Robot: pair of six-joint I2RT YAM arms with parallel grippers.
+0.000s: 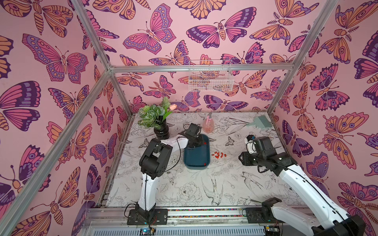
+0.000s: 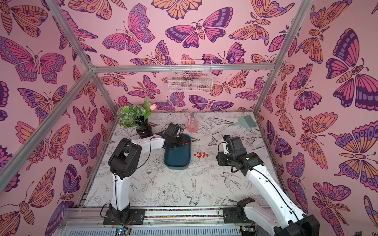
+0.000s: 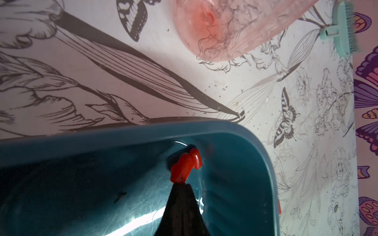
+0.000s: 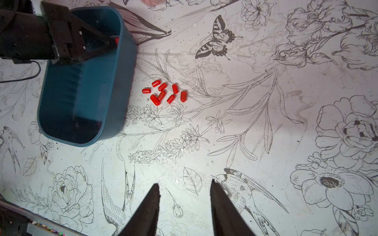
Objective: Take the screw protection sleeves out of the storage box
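The blue storage box (image 1: 196, 159) stands mid-table. My left gripper is down inside it at the back end, shut, its tips at or just beside red sleeves (image 3: 182, 168) lying in the back corner; no sleeve shows clearly held. Another red piece shows at the box's front end in the top left view. Several red sleeves (image 4: 161, 94) lie loose on the table just right of the box. My right gripper stands open over the table to the right, with nothing between its fingers.
A pink translucent bottle (image 1: 208, 124) stands behind the box. A plant in a black vase (image 1: 161, 130) is at back left. A teal brush (image 1: 261, 122) lies at back right. A wire basket (image 1: 211, 84) hangs on the back wall. The front of the table is clear.
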